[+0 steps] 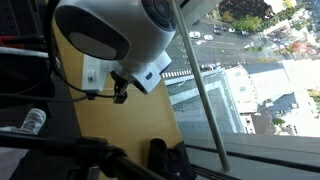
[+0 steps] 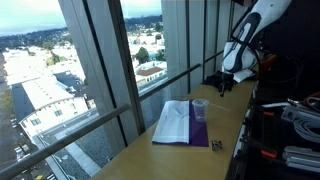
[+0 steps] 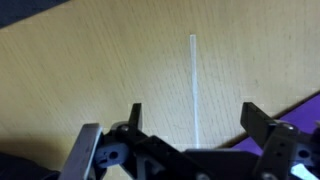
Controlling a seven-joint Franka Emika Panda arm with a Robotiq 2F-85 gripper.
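A thin, straight white stick lies on the wooden tabletop in the wrist view, running lengthwise between the spread fingers of my gripper. The fingers stand wide apart, one on each side of it, with nothing held. From exterior view 1 the gripper appears over the bare wood, and the arm hides much of what is behind it. Exterior view 2 shows the gripper small and far off, near the table's far end; the stick cannot be made out there.
White paper lies on a purple folder, with a clear cup at its edge. A small object sits nearby. The purple folder also enters the wrist view at right. Dark items lie near the window side.
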